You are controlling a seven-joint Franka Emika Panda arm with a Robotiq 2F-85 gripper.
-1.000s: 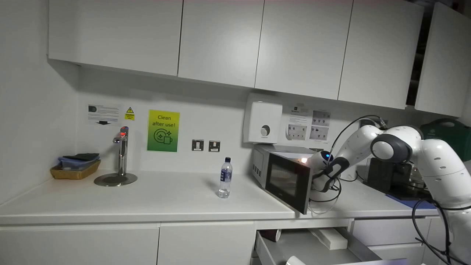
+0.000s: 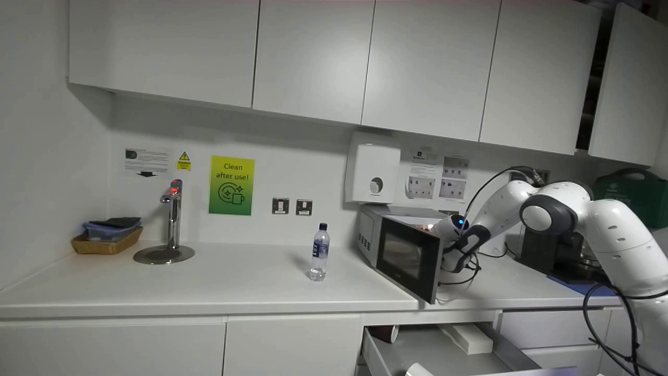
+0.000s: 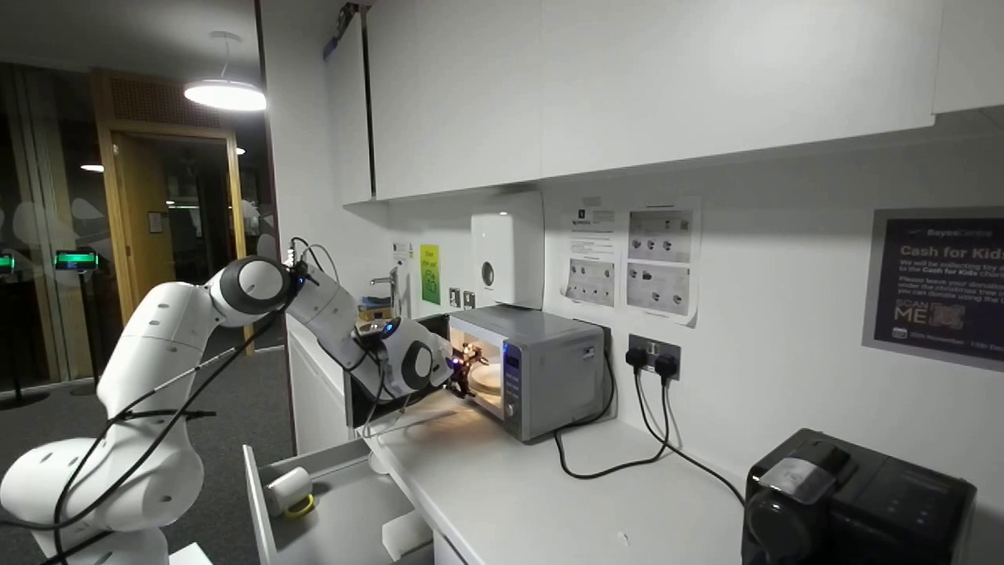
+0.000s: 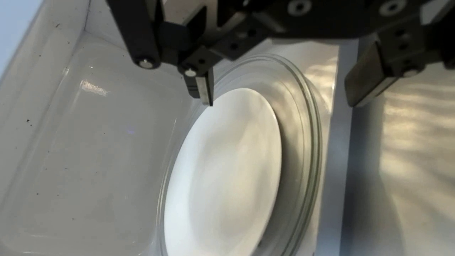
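A white plate (image 4: 226,179) lies on the glass turntable (image 4: 313,170) inside the lit microwave (image 3: 555,367). In the wrist view my gripper is open above the plate's upper edge, its fingers wide apart with nothing between them. The left fingertip (image 4: 205,91) overlaps the plate's rim in this view; whether they touch I cannot tell. The other finger (image 4: 369,79) is over the front edge of the microwave's opening. Exterior view 2 has the gripper at the mouth of the microwave. The microwave door (image 2: 407,257) stands open, hiding the gripper in exterior view 1.
Below the counter, an open drawer (image 2: 426,351) holds a white mug (image 3: 289,491) and a white block (image 2: 468,338). A water bottle (image 2: 320,253) stands left of the microwave. Power cables (image 3: 602,479) trail over the counter behind it. The left stretch of counter has a tap and a basket of containers on it.
The arm has shifted slightly left and its wrist sits a little farther in behind the microwave door. Its cable has moved with it. Bottle, door and drawer look the same.
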